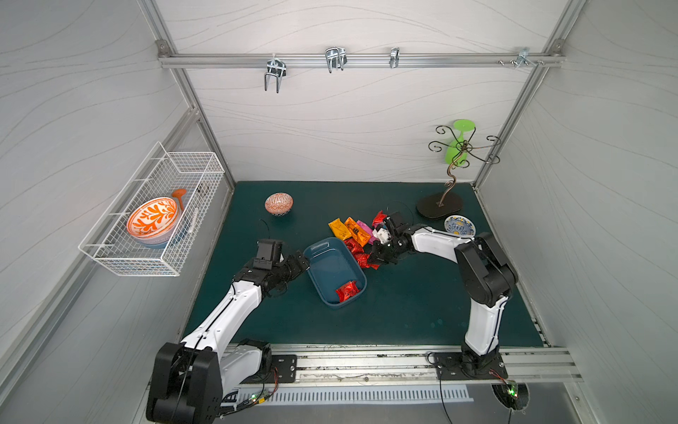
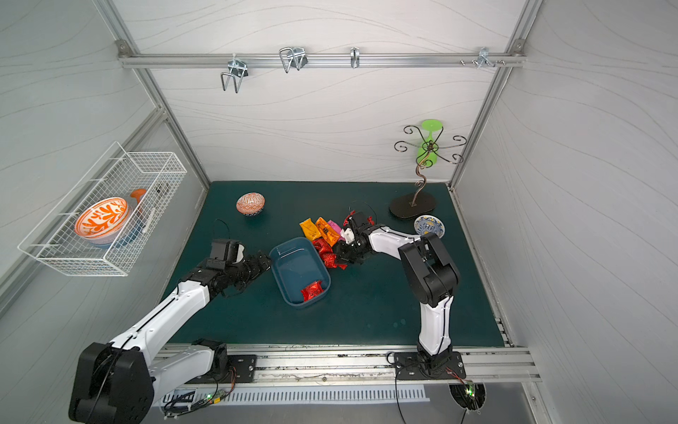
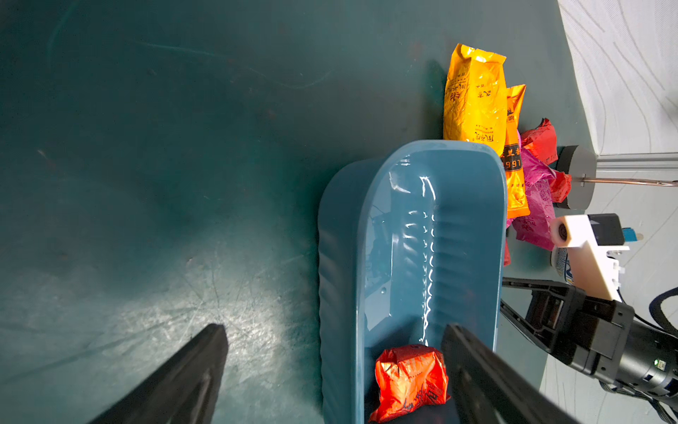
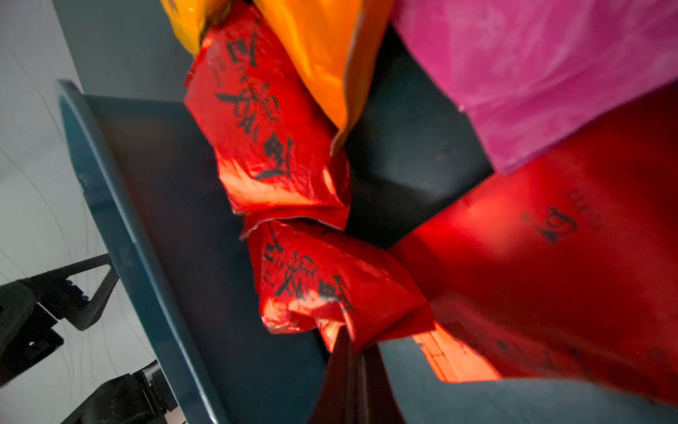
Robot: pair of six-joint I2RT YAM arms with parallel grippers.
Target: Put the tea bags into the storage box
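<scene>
The blue storage box (image 1: 315, 248) stands on the dark green table with one red tea bag (image 3: 411, 381) inside. In the right wrist view, my right gripper is shut on the lower end of a small crumpled red tea bag (image 4: 332, 279) just outside the box wall. Touching it are a second red bag (image 4: 261, 127) and a larger red bag (image 4: 586, 254). Yellow (image 3: 474, 95), orange (image 3: 515, 180) and pink (image 3: 538, 205) bags lie farther back along the box. My left gripper is open at the box's left side, its fingers apart with no bag between them.
A patterned bowl (image 1: 278, 204) sits at the back left. A metal stand (image 1: 439, 205) and a blue-patterned bowl (image 1: 459, 225) are at the right rear. The wire basket (image 1: 169, 265) hangs on the left wall. The front right of the table is clear.
</scene>
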